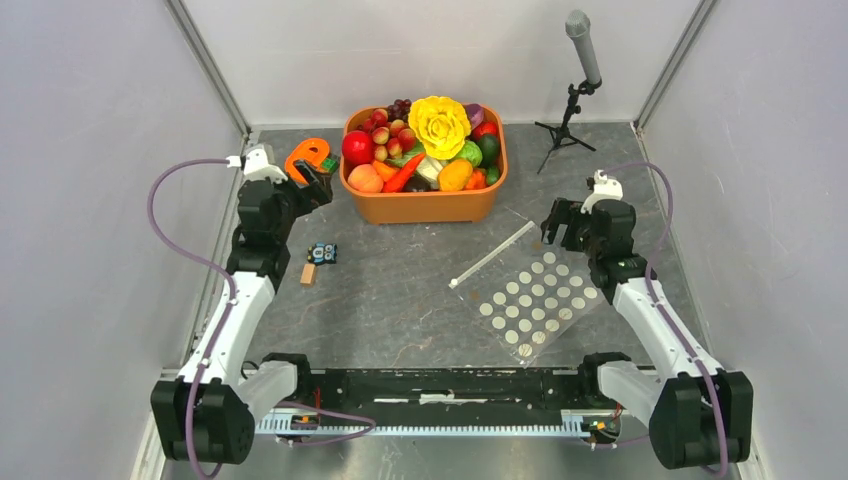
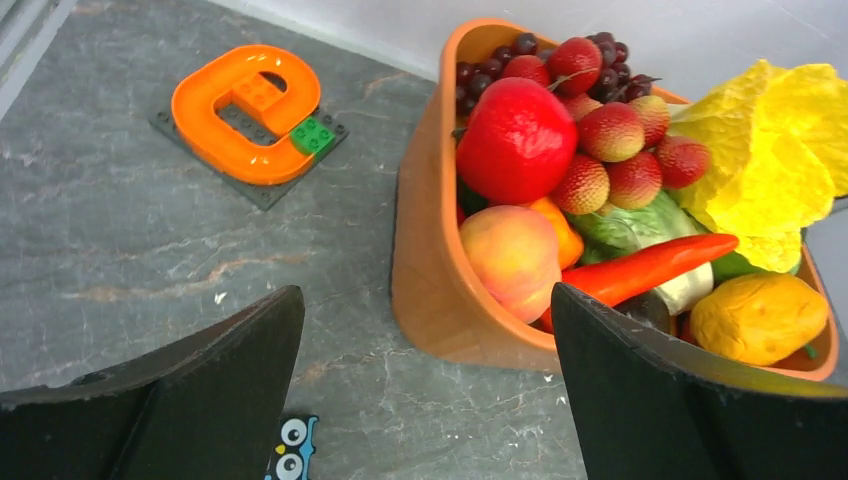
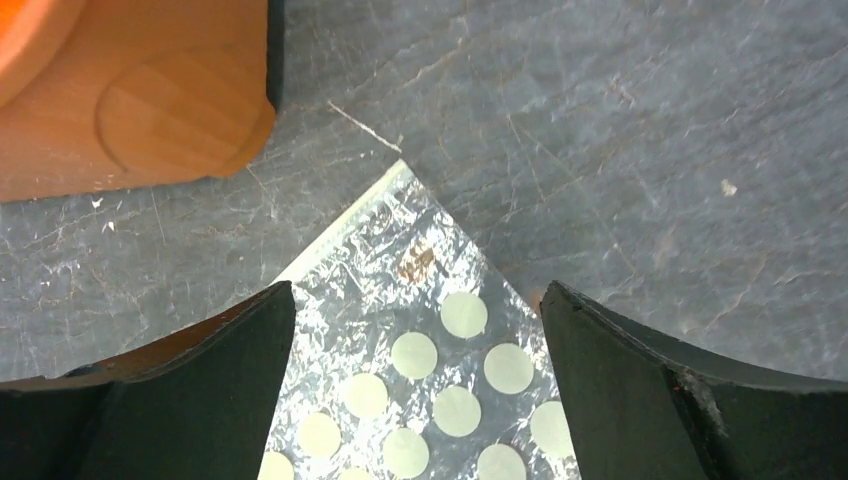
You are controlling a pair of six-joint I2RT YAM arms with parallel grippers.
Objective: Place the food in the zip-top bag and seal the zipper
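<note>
An orange bin [image 1: 420, 208] full of toy fruit and vegetables, among them a red pepper [image 2: 650, 265], a peach [image 2: 505, 260] and a yellow leafy piece [image 1: 438, 125], stands at the back centre. A clear dotted zip bag [image 1: 530, 300] lies flat at the right front, its zipper strip [image 1: 490, 255] along the upper-left edge. My left gripper [image 1: 313, 185] is open and empty, beside the bin's left side. My right gripper [image 1: 562, 222] is open over the bag's upper corner, nothing between its fingers.
An orange-and-green brick toy [image 1: 305, 153] lies left of the bin, with a small blue patterned object [image 1: 322, 254] and a wooden block [image 1: 308, 275] farther forward. A microphone on a tripod [image 1: 575, 105] stands back right. The front centre is clear.
</note>
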